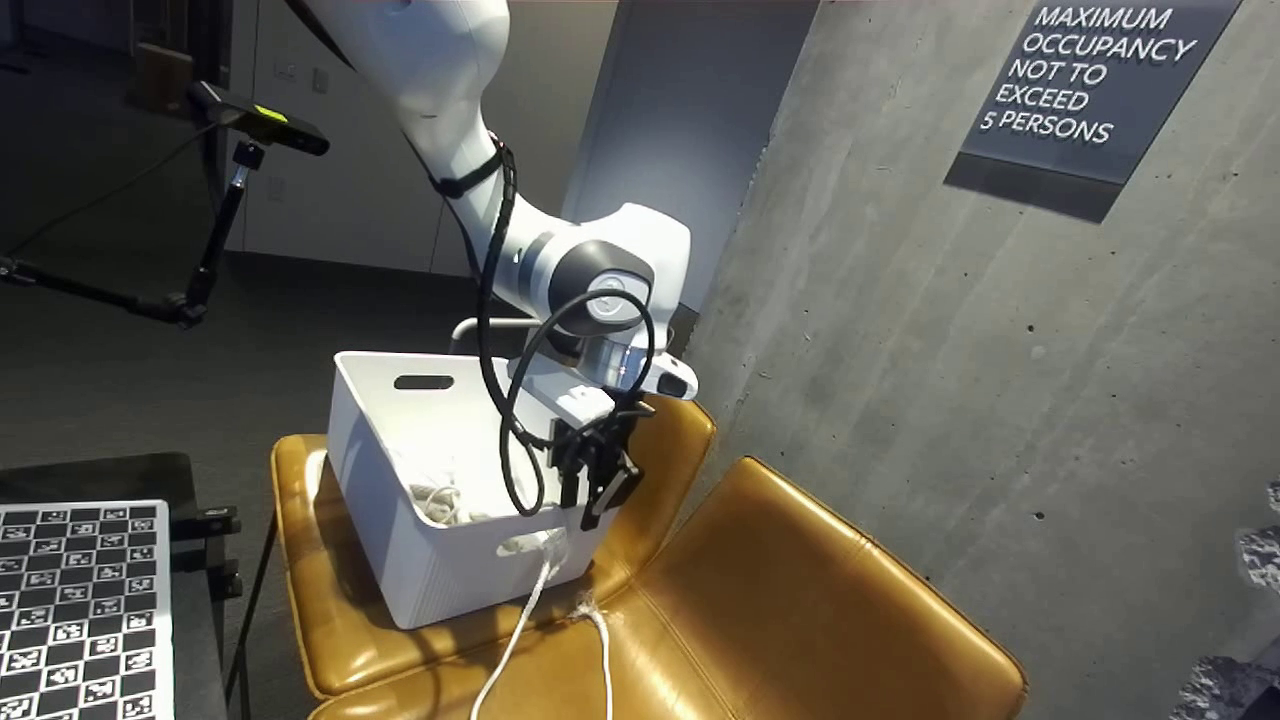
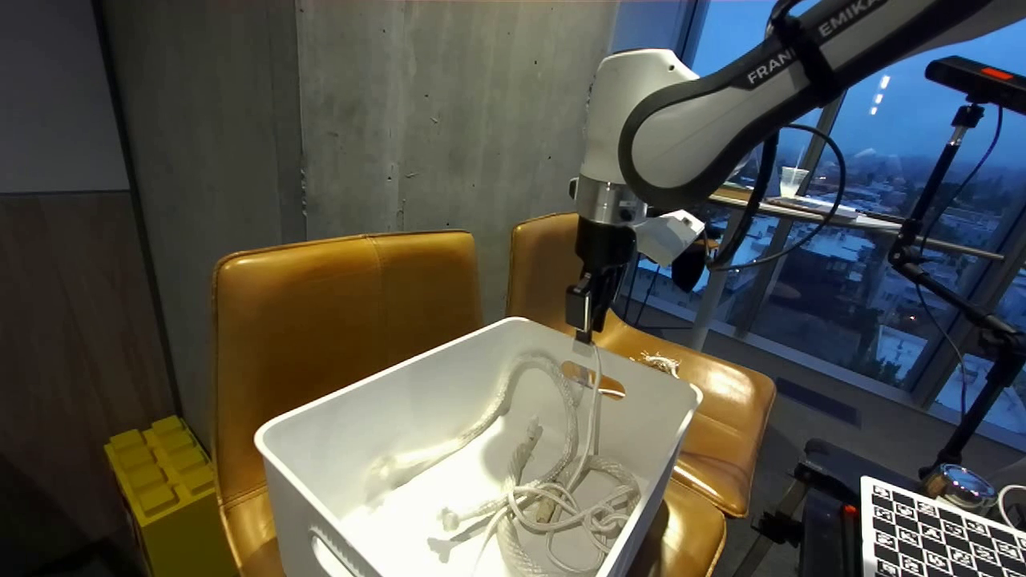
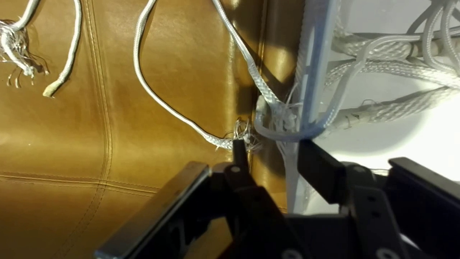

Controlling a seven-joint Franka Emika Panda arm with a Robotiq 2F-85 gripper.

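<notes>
My gripper stands part open astride the rim of the white bin [image 3: 314,64], one finger [image 3: 238,151] outside the wall and the other [image 3: 317,168] on the inner side. In the wrist view a white rope [image 3: 343,95] loops over the rim just beyond the fingertips, and its frayed part lies against the outer wall. No rope is visibly clamped. In exterior view 1 a rope [image 1: 528,612] trails from the bin's handle opening onto the chair. The gripper [image 2: 583,332] appears above the bin's far corner area in exterior view 2, beside the handle opening.
Several tangled ropes [image 2: 567,500] lie inside the bin, which sits on a tan leather chair [image 1: 306,576]. Another frayed rope end [image 3: 241,140] rests on the leather near the outer finger. A concrete wall [image 1: 960,396] rises behind the chairs.
</notes>
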